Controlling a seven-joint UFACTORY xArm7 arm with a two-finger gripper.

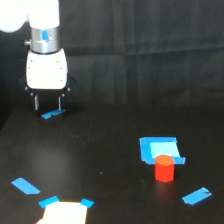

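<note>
My gripper hangs at the upper left, pointing down, its two dark fingers spread apart. Nothing shows between them. A small red object, roughly round or many-sided, is on the dark table at the right. Just behind it lies a pale blue patch bordered with blue tape, and the red object overlaps its front edge in this view. The gripper is far to the left of both and farther back.
Strips of blue tape mark the black table: one below the gripper, one at the left, one at the right. A pale sheet or block with tape at its corners is cut off by the bottom edge. The table's middle is clear.
</note>
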